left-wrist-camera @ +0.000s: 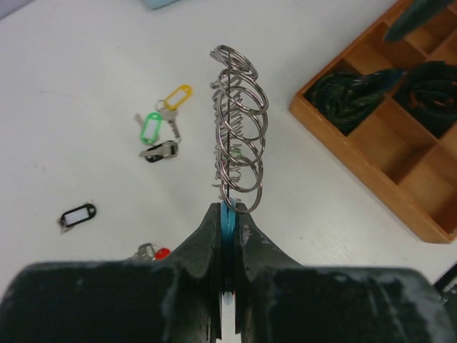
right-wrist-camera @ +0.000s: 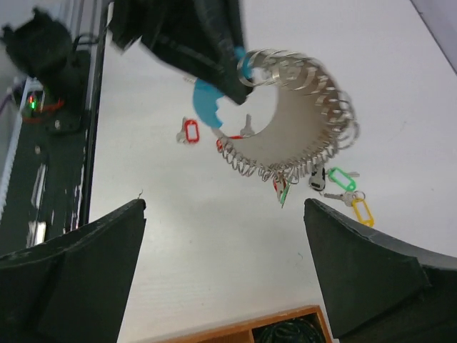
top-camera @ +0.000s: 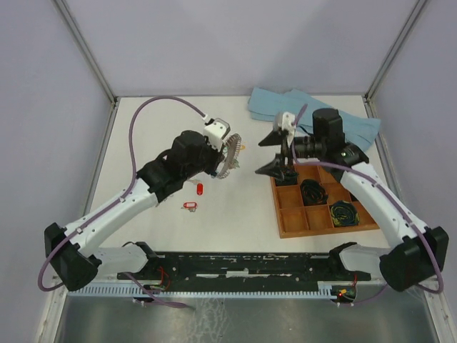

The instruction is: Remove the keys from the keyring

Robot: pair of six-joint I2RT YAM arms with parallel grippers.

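My left gripper is shut on a blue-handled flat keyring [left-wrist-camera: 243,121] edged with many silver coils, held upright in the air. In the right wrist view, the keyring [right-wrist-camera: 300,121] hangs just beyond my right gripper, which is open with nothing between its fingers. Loose keys with coloured tags lie on the white table: a yellow tag [right-wrist-camera: 361,211], a green tag [right-wrist-camera: 341,179], a red tag [right-wrist-camera: 191,131] and a black tag [left-wrist-camera: 77,216]. Another green-tagged key shows partly behind the coils.
A wooden divided box [top-camera: 303,221] with dark coiled cables stands at the right. A blue cloth [top-camera: 260,103] lies at the back right. The table's front middle is clear.
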